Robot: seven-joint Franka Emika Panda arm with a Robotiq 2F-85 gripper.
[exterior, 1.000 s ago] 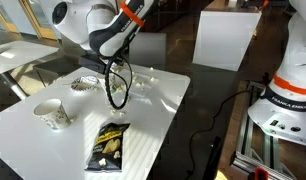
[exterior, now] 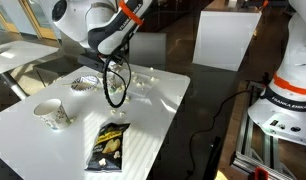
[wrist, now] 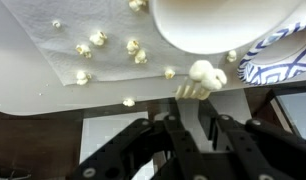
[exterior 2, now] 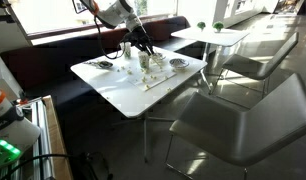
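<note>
In the wrist view my gripper is shut on a popcorn piece [wrist: 192,92] at its fingertips. Another pale popcorn lump [wrist: 206,72] shows just beyond it, and I cannot tell whether the two are joined. A white rounded vessel [wrist: 208,38] is close ahead, with a blue-and-white patterned bowl [wrist: 255,73] to its right. Loose popcorn [wrist: 98,39] lies scattered over the pale surface at left. Exterior view 1 has the arm over the far part of the white table, where its fingertips are too small to make out.
A patterned mug [exterior: 53,113] and a black snack bag [exterior: 108,147] stand on the white table [exterior: 158,120]. A patterned bowl [exterior: 86,84] sits at the far left. Seen from the other side, a grey chair [exterior 2: 233,130] is close to the table.
The arm has shifted slightly and its hanging cable loop has swung a little. Mug and snack bag stay where they were.
</note>
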